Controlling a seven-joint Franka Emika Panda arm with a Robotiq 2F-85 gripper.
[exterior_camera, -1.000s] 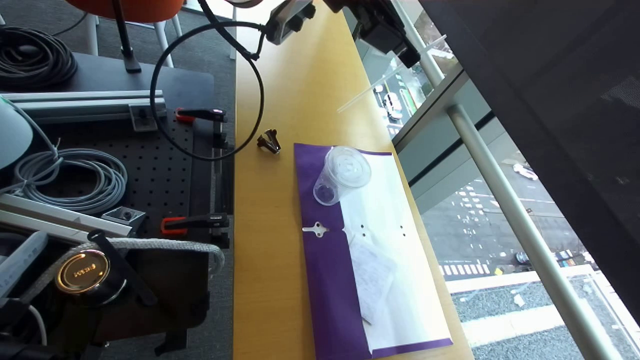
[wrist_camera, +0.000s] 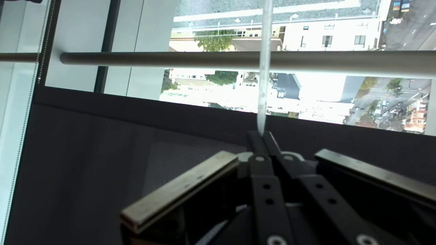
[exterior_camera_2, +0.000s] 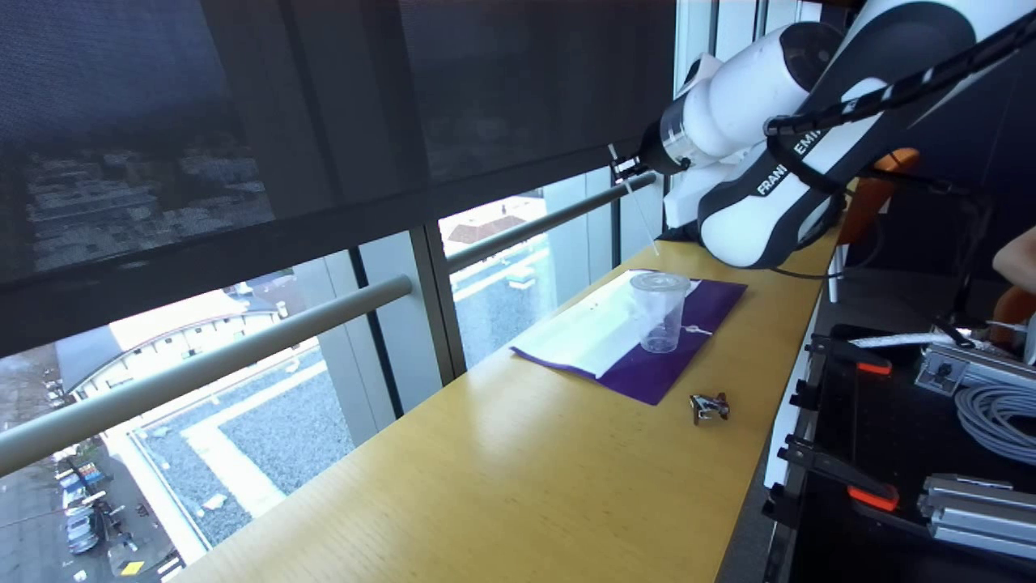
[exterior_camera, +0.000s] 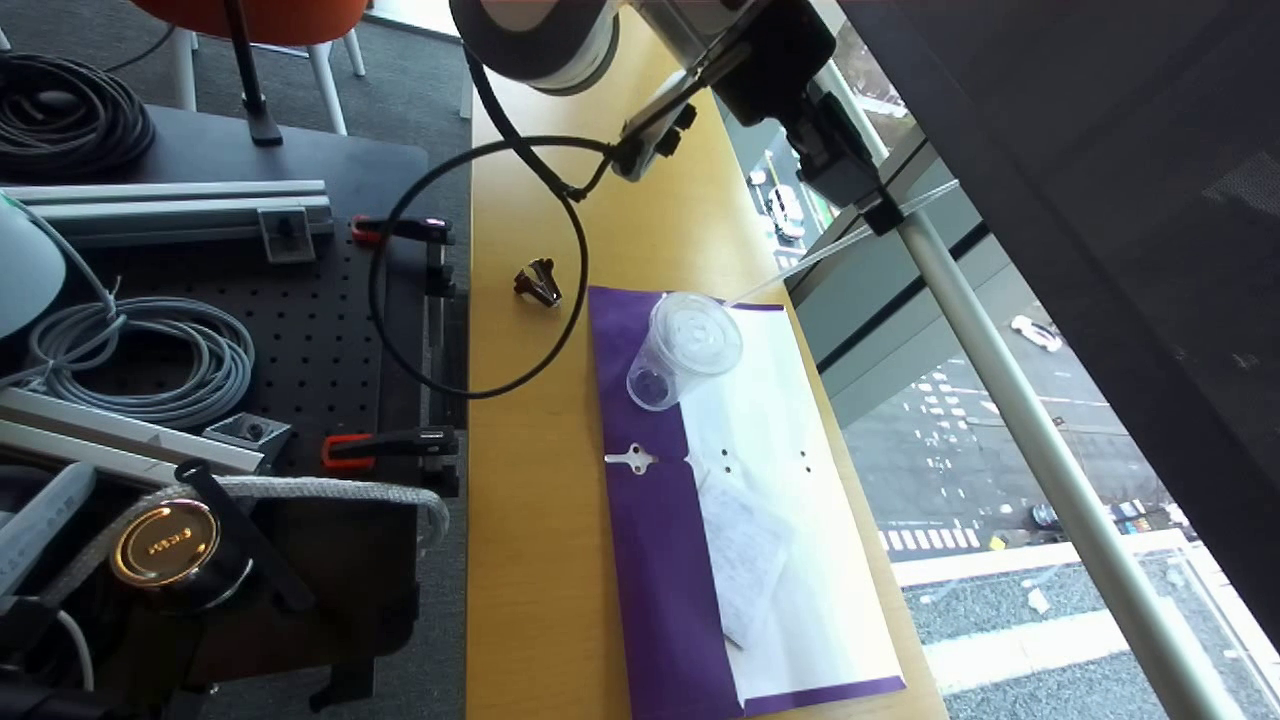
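A thin clear straw (exterior_camera: 828,254) (exterior_camera_2: 642,215) (wrist_camera: 265,49) is pinched in the fingertips of my gripper (exterior_camera: 885,216), which is shut on it. The straw slants down toward the table, and in exterior view 1 its lower end appears near the rim of the clear lidded cup (exterior_camera: 690,342). Exterior view 2 shows that end apart from the cup (exterior_camera_2: 661,309), behind and above it. The cup stands upright on an open purple-and-white folder (exterior_camera: 666,564).
On the wooden table (exterior_camera_2: 486,486) a dark staple remover (exterior_camera: 539,283) lies near the folder. A window rail (exterior_camera: 1020,360) and a dark blind (exterior_camera_2: 291,146) run alongside the gripper. A black cable loop (exterior_camera: 381,288) hangs from the arm. Bare table shows around the folder.
Cup and folder have not moved.
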